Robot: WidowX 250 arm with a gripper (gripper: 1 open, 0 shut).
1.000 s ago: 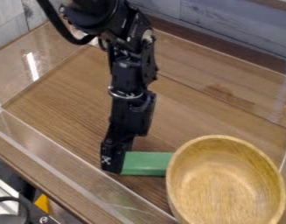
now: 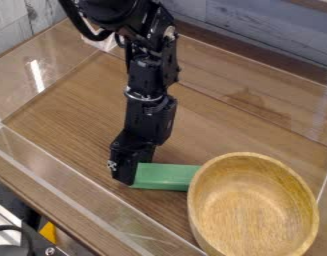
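My black gripper (image 2: 128, 168) is low over the wooden table, its fingertips at the left end of a green rectangular block (image 2: 166, 176). Whether the fingers are closed on the block or apart is hard to make out. The block's right end meets a round wooden bowl (image 2: 253, 210), which hides part of it.
The table top (image 2: 233, 110) is bare behind and left of the arm. Pale walls run along the back. A dark cable and a small yellow object lie beyond the table's front left edge.
The gripper has shifted slightly left and up in the view, and the green block and bowl also appear shifted slightly left.
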